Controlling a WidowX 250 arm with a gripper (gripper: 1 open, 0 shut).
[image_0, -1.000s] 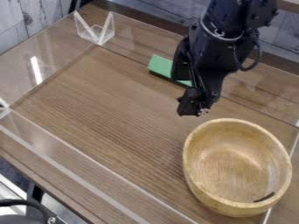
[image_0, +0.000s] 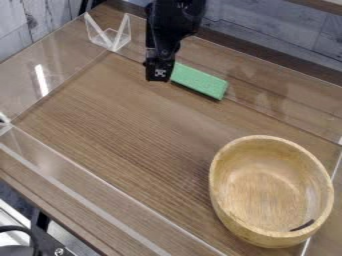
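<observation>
The black gripper (image_0: 156, 70) hangs over the back of the wooden table, left of a green rectangular block (image_0: 199, 83) that lies flat on the wood. Its fingers are open, with nothing visible between them. A round tan bowl (image_0: 269, 165) sits at the front right, empty apart from a small dark mark or item inside near its right side.
A clear plastic object (image_0: 110, 30) stands at the back left. The middle and left of the wooden table (image_0: 120, 150) are otherwise bare. Edges of the table show at left and back, with cables at the lower left.
The gripper has moved from over the right side, near the bowl, leftward and toward the back, uncovering more of the green block. The bowl and block look unmoved.
</observation>
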